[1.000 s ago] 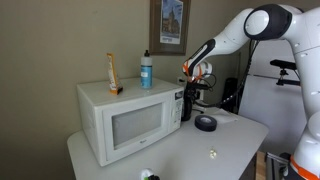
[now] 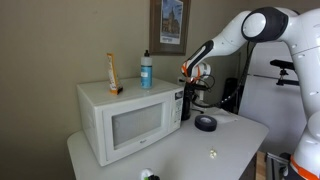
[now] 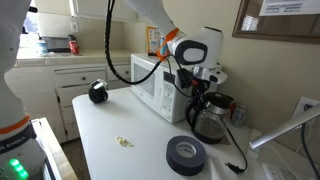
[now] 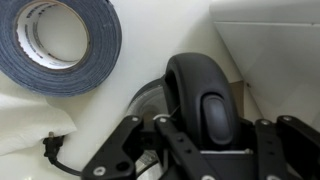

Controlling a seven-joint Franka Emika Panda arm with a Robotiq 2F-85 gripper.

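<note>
A glass pot (image 3: 210,126) with a black handle stands on the table at the right end of the white microwave. In the wrist view, its thick black handle (image 4: 190,80), with an oval button on it, rises between my gripper's two sides; part of the clear body (image 4: 150,100) shows beside it. My gripper (image 3: 195,101) is down at the handle, its fingers apart around it. Whether the fingers press on the handle is hidden.
The microwave (image 2: 135,123) stands close beside the pot, with a blue bottle (image 2: 146,72) and an orange and white package (image 2: 113,75) on top. A roll of dark tape (image 3: 186,153) lies near the pot, and a black plug (image 4: 53,144) with its cord. The table's middle is mostly clear.
</note>
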